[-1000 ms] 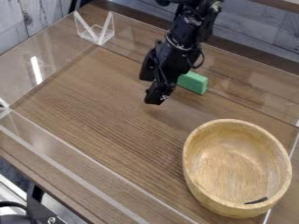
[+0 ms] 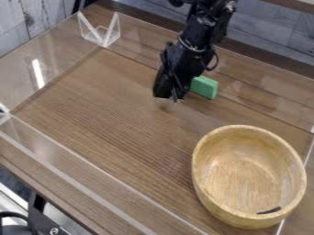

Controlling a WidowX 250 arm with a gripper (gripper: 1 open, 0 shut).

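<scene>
The black gripper (image 2: 164,84) hangs low over the wooden table at the upper middle, its arm reaching in from the back. It looks shut, with nothing visible held in it. Just right of it, partly behind the arm, lies a green block (image 2: 201,87).
A large tan bowl (image 2: 249,147) takes up the front right. A clear plastic piece (image 2: 101,27) stands at the back left. The table's left and middle front are clear.
Since a second ago the gripper has shifted and turned slightly. Over the last second it has barely moved.
</scene>
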